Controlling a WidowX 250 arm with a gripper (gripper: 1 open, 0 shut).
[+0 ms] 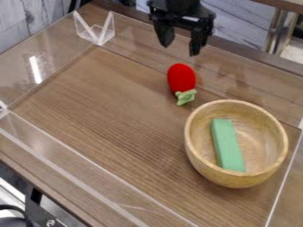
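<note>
The black gripper [182, 34] hangs at the top centre, open, above and behind a red object with a pale green leafy part [182, 78], perhaps a toy strawberry or radish, lying on the wooden surface, apart from the fingers. At the lower right a yellow bowl [263, 124] holds a long green block [228, 144].
A clear, angular wire or plastic item [95, 27] stands at the upper left. The wooden table [83, 133] is bare across the left and front. A raised wooden edge runs along the back right.
</note>
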